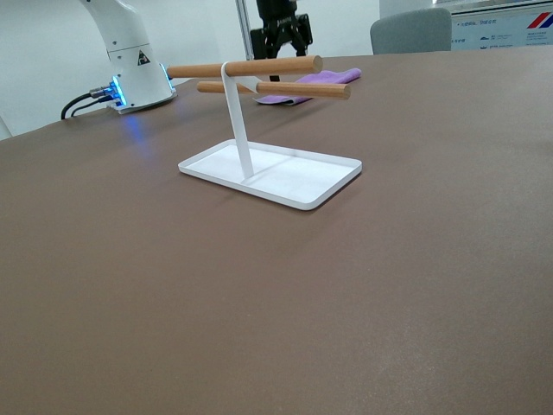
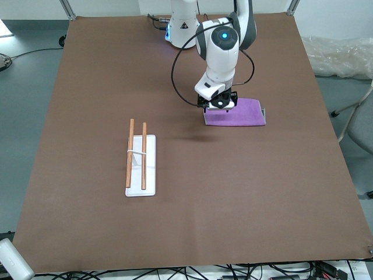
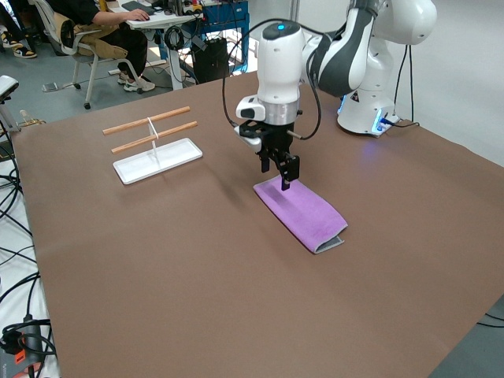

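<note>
A folded purple towel [image 2: 239, 116] lies on the brown table; in the right view the towel [image 3: 299, 213] is nearer the camera. The black gripper [image 3: 286, 181] is lowered right at the towel's far end; in the left view the gripper [image 2: 217, 104] covers that edge, and whether its fingers are open or shut I cannot tell. A white tray rack with two wooden bars [image 2: 149, 175] stands left of the towel; in the top view the rack [image 1: 294, 177] is in front of the towel.
The brown table [image 2: 233, 198] is clear around the towel and rack. The white arm base [image 3: 364, 114] stands at the far edge with cables. A grey chair [image 2: 364, 128] is beside the table, off its edge.
</note>
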